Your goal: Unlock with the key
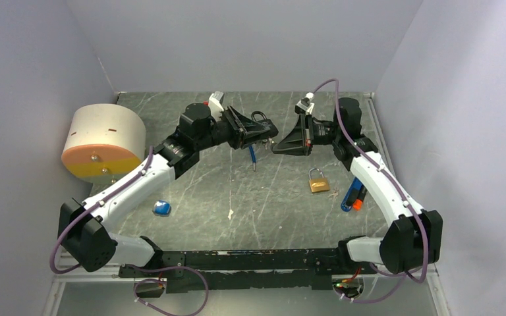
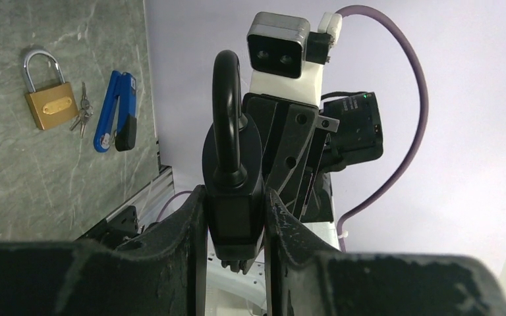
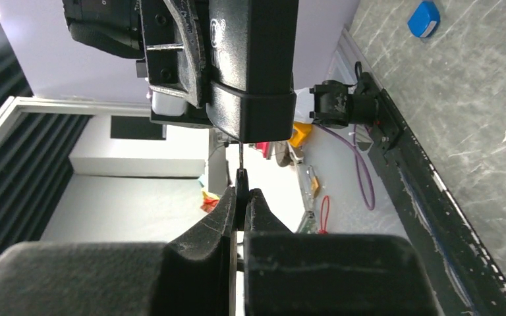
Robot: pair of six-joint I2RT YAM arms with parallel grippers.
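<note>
A black padlock (image 2: pixel 230 191) is gripped by my left gripper (image 1: pixel 257 135), its shackle pointing up in the left wrist view; in the top view it hangs above the middle of the table. Facing it from the right, my right gripper (image 1: pixel 279 148) is shut on a thin key (image 3: pixel 241 197), mostly hidden between the fingertips, whose thin metal blade reaches toward the underside of the padlock (image 3: pixel 253 115). Whether the blade is inside the keyhole I cannot tell.
On the table lie a brass padlock (image 1: pixel 319 185), keys (image 1: pixel 335 194), blue tools (image 1: pixel 350 196), a blue object (image 1: pixel 161 207) and a blue pen-like item (image 1: pixel 252 158). A cream drum-shaped box (image 1: pixel 105 125) stands at the left. The front middle is mostly clear.
</note>
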